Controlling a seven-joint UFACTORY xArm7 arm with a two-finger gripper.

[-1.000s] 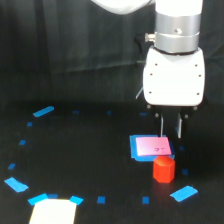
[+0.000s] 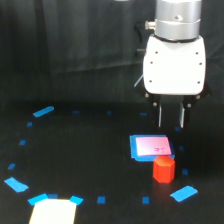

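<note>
My white gripper (image 2: 171,125) hangs at the right of the camera view, fingers pointing down, with a clear gap between them and nothing held. Below and slightly left of it lies a flat pink piece (image 2: 152,146) on a blue square (image 2: 134,149). A red block (image 2: 164,170) stands just in front of the pink piece, hiding part of the blue square's near edge. The fingertips appear above both pieces, apart from them.
A pale cream piece (image 2: 54,212) sits on blue at the bottom left, cut by the frame edge. Blue tape strips (image 2: 184,193) and small blue marks dot the black table. Its middle and left are mostly clear.
My gripper has risen in the view, away from the pink piece and red block. Its fingers remain apart. The pieces on the table look unmoved.
</note>
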